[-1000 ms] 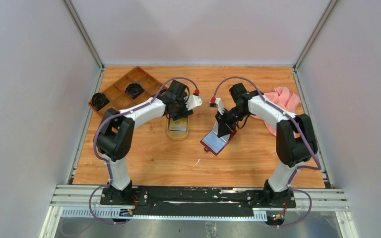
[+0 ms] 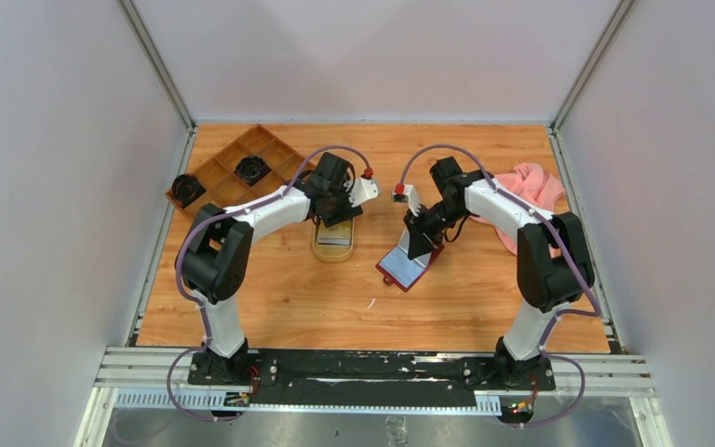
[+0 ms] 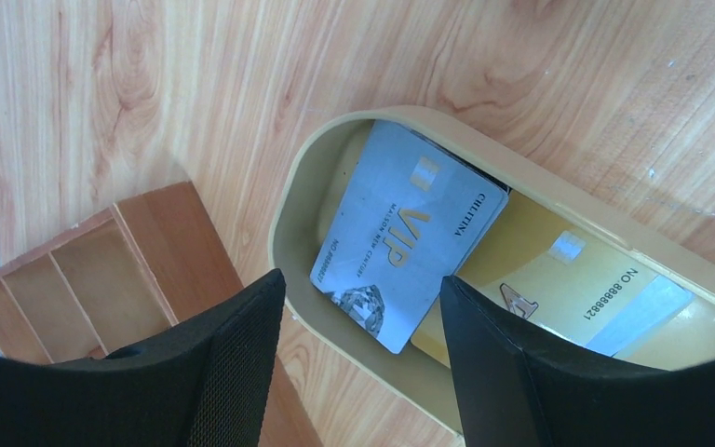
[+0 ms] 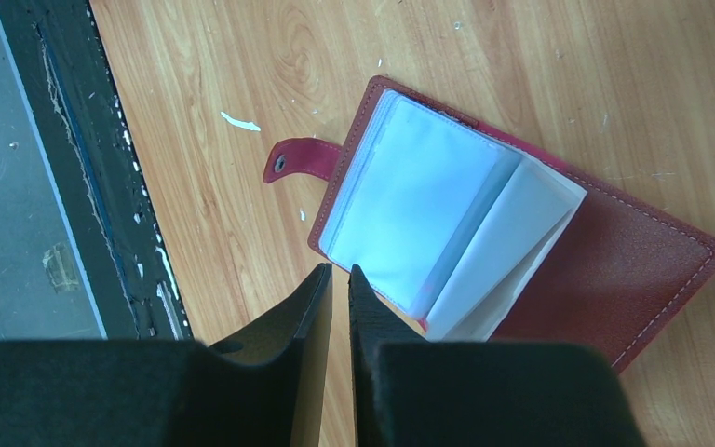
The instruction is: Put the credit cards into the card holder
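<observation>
A tan oval box (image 3: 290,223) holds several cards: a silver VIP card (image 3: 400,223) and gold cards (image 3: 568,289) beside it. My left gripper hangs over this box with its fingers apart and nothing between them. The card holder (image 4: 605,279), dark red leather with a snap strap, lies open on the table with pale plastic sleeves (image 4: 414,186) showing. My right gripper is above the holder, its fingertips close together with a narrow gap and nothing seen between them.
A wooden compartment tray (image 2: 219,172) with black coiled items sits at the back left. A pink cloth (image 2: 535,186) lies at the right. The front middle of the table (image 2: 307,307) is mostly clear.
The top view shows only a very slight shift of my left arm. The box and card holder lie where they were.
</observation>
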